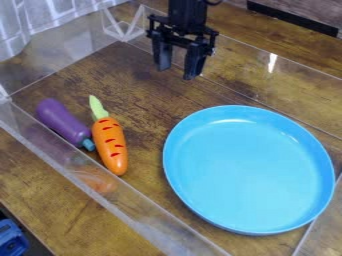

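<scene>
The black gripper [177, 52] is at the top centre of the camera view, over the wooden surface, with its fingers pointing down; whether it is open or shut is hard to make out. An orange toy carrot [110, 142] with a pale green top lies at the left, beside a purple toy eggplant [60, 122]. Both are well below and left of the gripper in the view. A large blue plate [247, 168] fills the lower right.
Clear walls enclose the wooden surface [147, 95], which is bare across the middle and upper left. A blue object [11, 240] sits outside at the bottom left corner.
</scene>
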